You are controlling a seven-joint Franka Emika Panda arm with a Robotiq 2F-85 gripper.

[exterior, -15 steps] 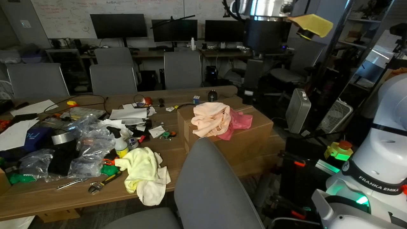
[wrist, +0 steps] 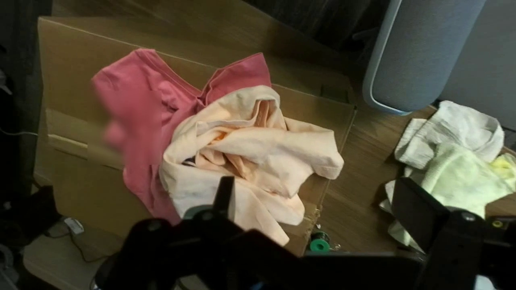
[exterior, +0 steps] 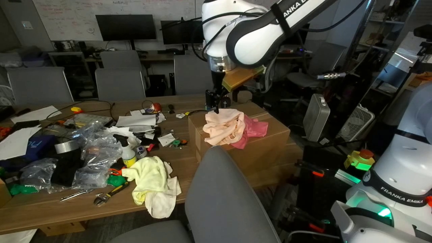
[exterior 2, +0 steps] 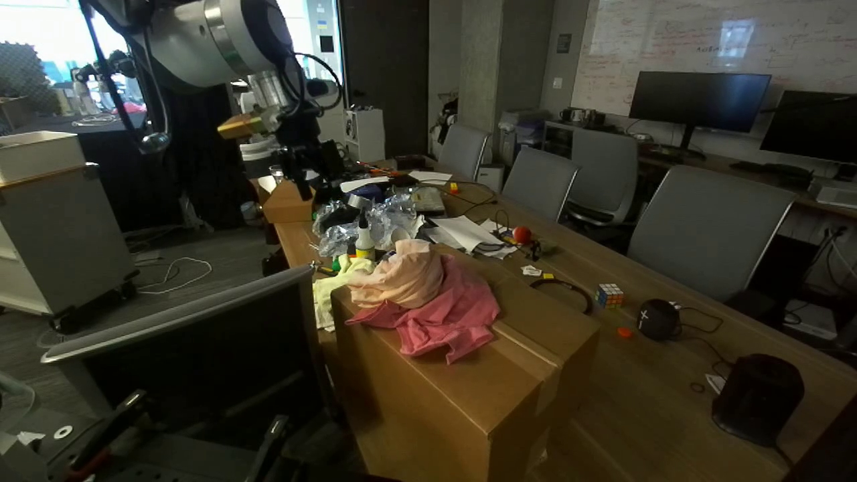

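A peach cloth (exterior: 224,125) lies crumpled on a cardboard box (exterior: 263,150). Partly under it spreads a pink cloth (exterior 2: 450,313), reaching over the box top. My gripper is open, its two fingers wide apart and nothing held between them. In the wrist view one finger (wrist: 223,193) overlaps the peach cloth's lower part, while the other finger (wrist: 416,208) overlaps a yellow-and-white cloth pile (wrist: 464,169) on the table. Exterior view 2 shows the gripper raised clear of the cloths; actual contact is nowhere visible.
A grey chair (exterior: 226,194) stands close to the table's front edge. Plastic bags (exterior: 95,150), a spray bottle (exterior: 127,150) and tools clutter the table's left side. A puzzle cube (exterior 2: 608,296) and a dark speaker (exterior 2: 757,397) sit beyond the box.
The arm has swung left and lower in exterior view 1, from the upper right to above the box's far edge. The cloths and box have stayed put.
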